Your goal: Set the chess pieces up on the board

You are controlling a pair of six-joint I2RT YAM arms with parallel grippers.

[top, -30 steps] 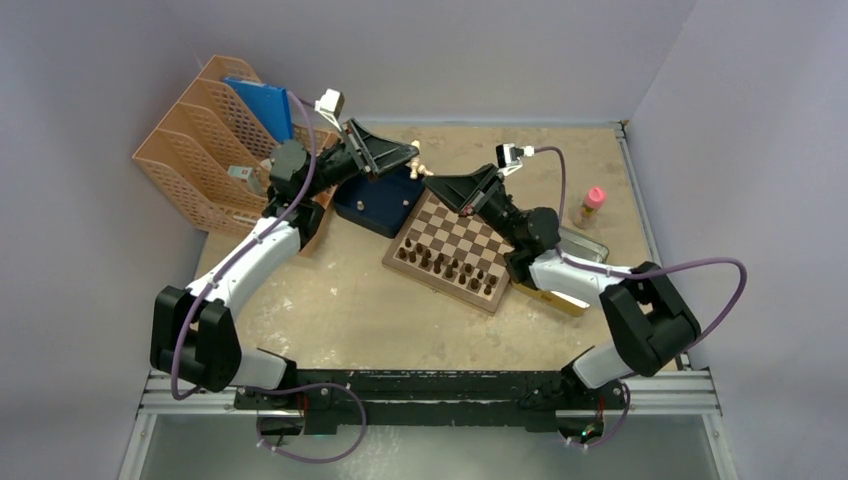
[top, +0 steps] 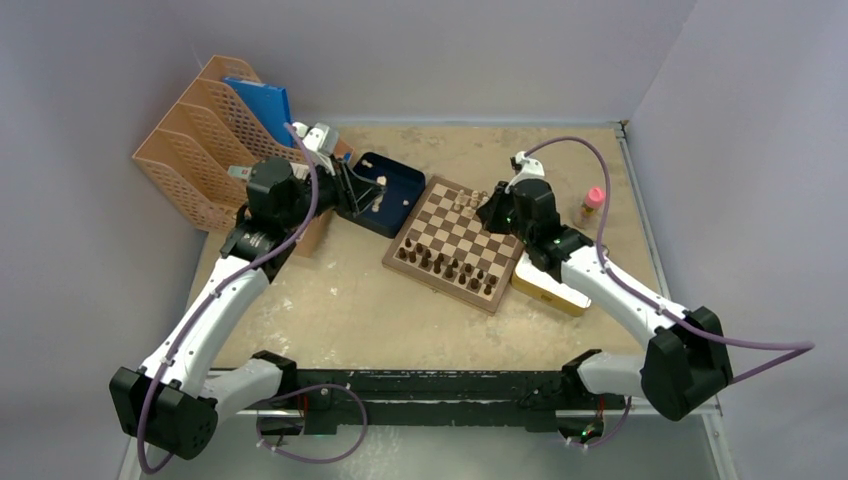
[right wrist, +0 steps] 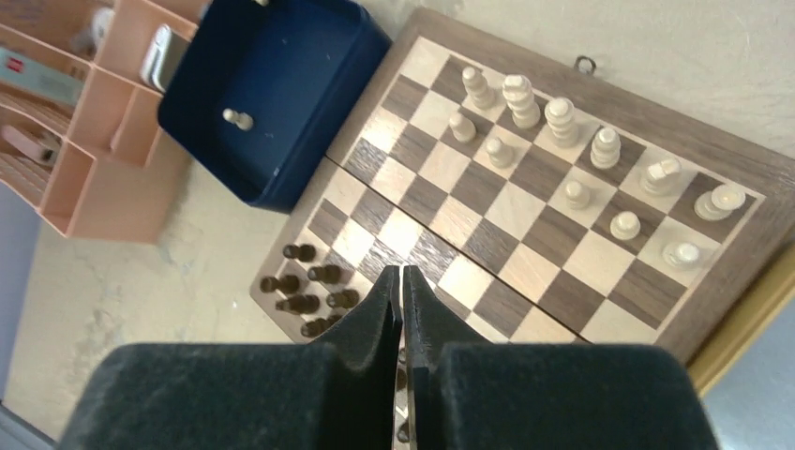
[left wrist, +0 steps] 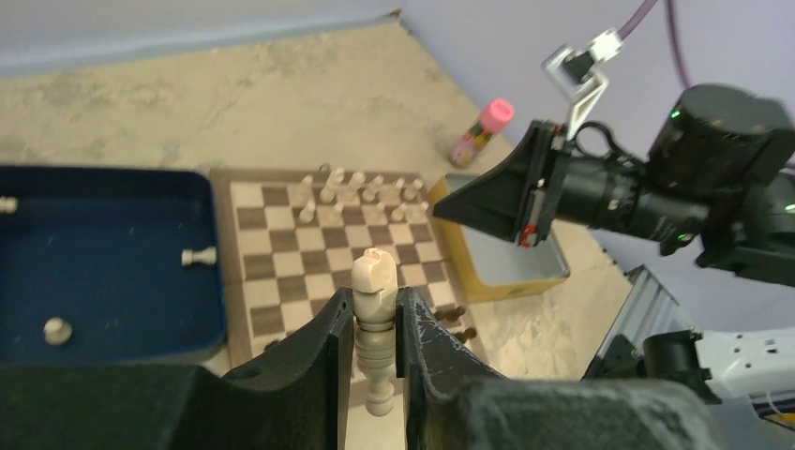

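My left gripper is shut on a white chess piece [left wrist: 375, 349], held upright above the dark blue tray [top: 400, 205] in the top view. My right gripper is shut, nothing visible between its fingers, over the board [right wrist: 502, 244]. White pieces [right wrist: 562, 122] stand in rows along the board's far side. Dark pieces [top: 448, 268] fill rows at the near side. A few loose white pieces [right wrist: 239, 119], lie in the tray.
A tan organizer [top: 185, 165] with a blue folder stands back left. A yellow container [top: 545, 292] sits right of the board, with a pink-capped bottle [top: 592, 202] behind it. The table's front area is clear.
My left gripper moved down and left with its white piece, over the tray. My right gripper moved right and turned downward over the board; the piece at its tip earlier is no longer visible there.
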